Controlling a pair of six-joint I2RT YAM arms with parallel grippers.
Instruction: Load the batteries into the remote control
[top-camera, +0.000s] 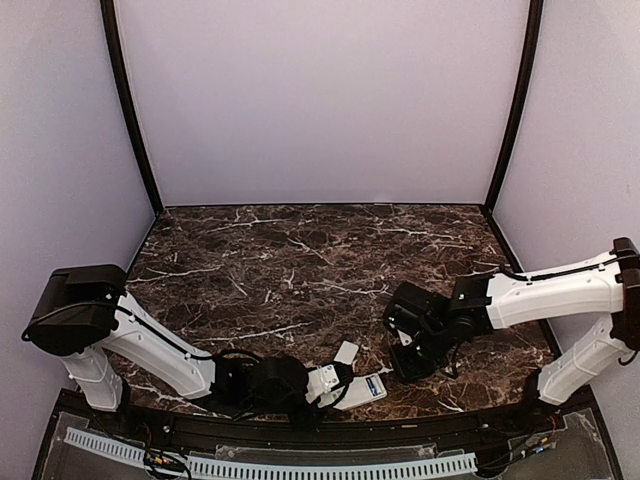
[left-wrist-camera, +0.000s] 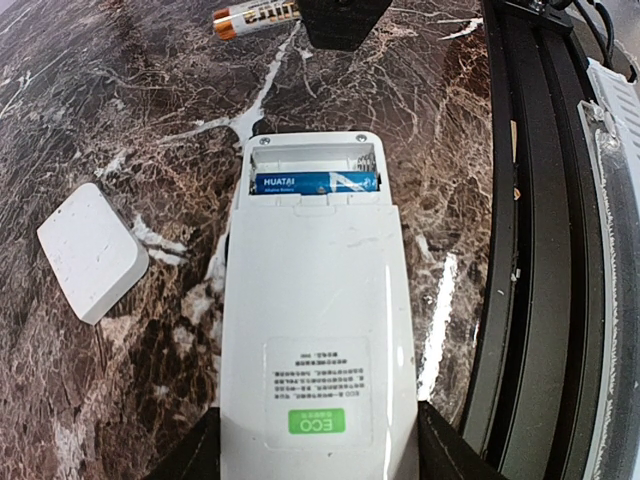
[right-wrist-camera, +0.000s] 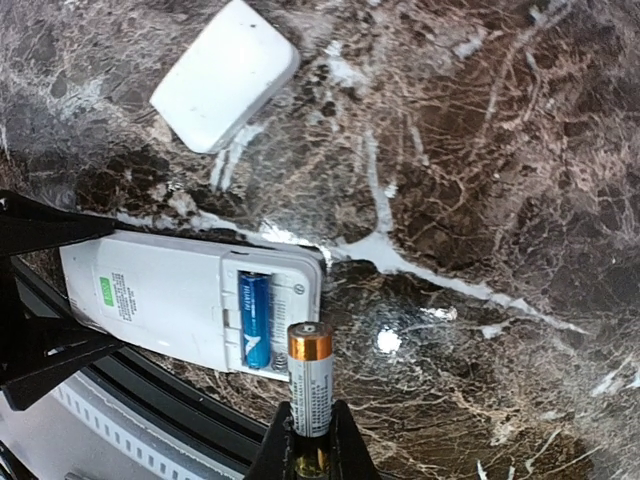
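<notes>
The white remote control (left-wrist-camera: 315, 290) lies back side up, its near end between the fingers of my left gripper, shut on it. A blue battery (right-wrist-camera: 255, 320) lies in its open compartment; the slot beside it shows bare. My right gripper is shut on a second battery (right-wrist-camera: 311, 385), silver-white with an orange end. In the right wrist view this battery's tip overlaps the compartment's edge; the left wrist view shows it held away from the remote's end. The white battery cover (right-wrist-camera: 225, 75) rests flat on the table, apart from the remote.
A dark rail (top-camera: 430, 430) with a light slotted strip runs along the table's front edge, close beside the remote. The brown marbled table (top-camera: 300, 260) is free behind both arms and toward the right.
</notes>
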